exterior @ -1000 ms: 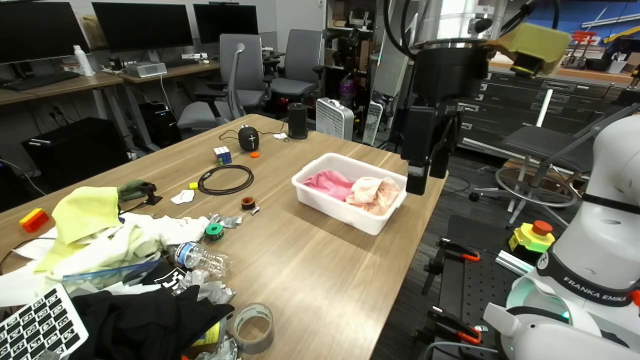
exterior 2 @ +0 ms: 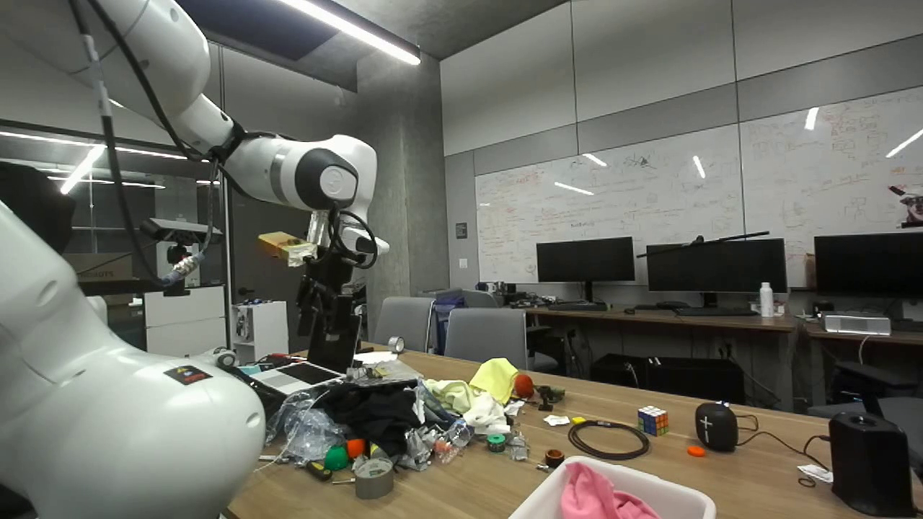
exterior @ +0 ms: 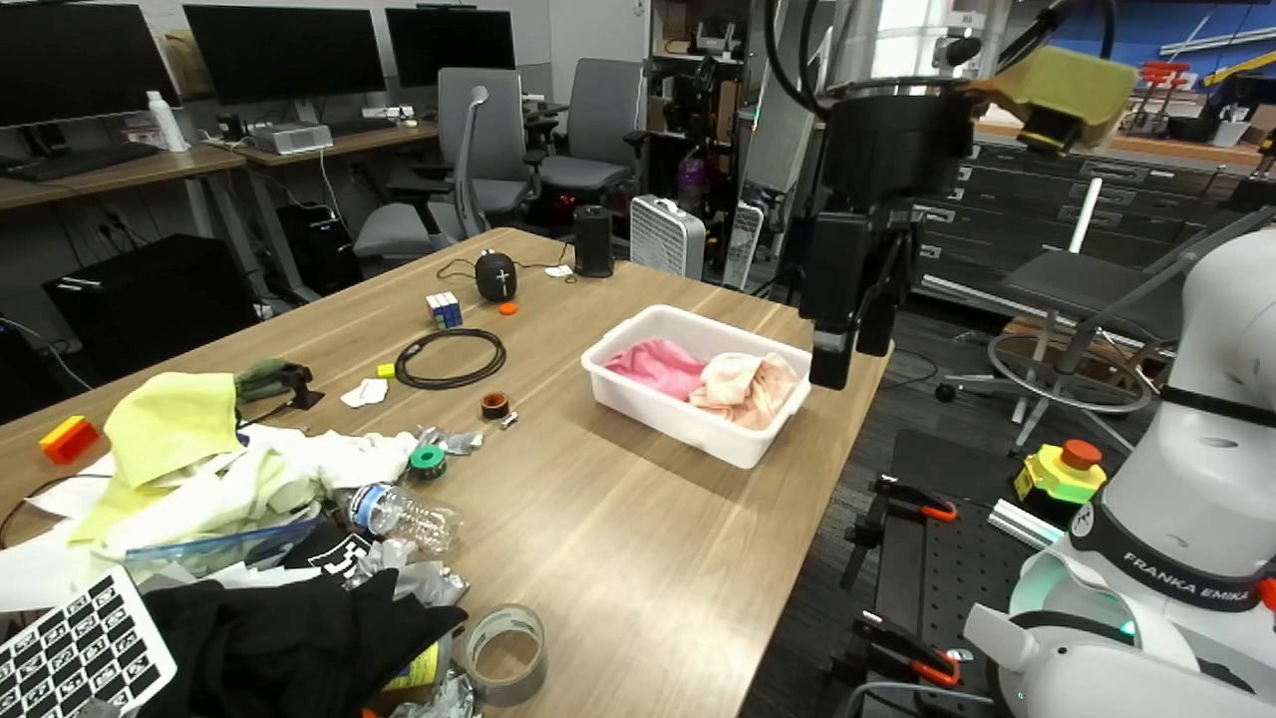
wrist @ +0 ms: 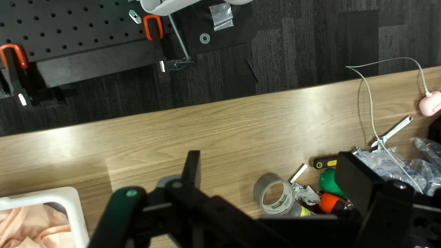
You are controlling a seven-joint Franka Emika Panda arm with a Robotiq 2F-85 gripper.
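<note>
High above the table's edge hangs my gripper, pointing down. In the wrist view its two fingers stand wide apart, one dark finger (wrist: 192, 171) left of centre and the other to the right, and nothing is held between them. A white bin (exterior: 664, 421) sits on the table with a pink cloth (exterior: 657, 366) and a peach cloth (exterior: 748, 389) inside. From exterior view 1, the gripper appears to the right of the bin. The wrist view catches only the bin's corner, at lower left.
A crowded heap includes a black cloth (exterior: 299, 640), a yellow cloth (exterior: 173, 425) and a plastic bottle (exterior: 401, 515). Beside it stands a grey tape roll (wrist: 273, 194). A cable coil (exterior: 450, 359) and Rubik's cube (exterior: 444, 310) lie farther back. Bare wood separates heap and bin.
</note>
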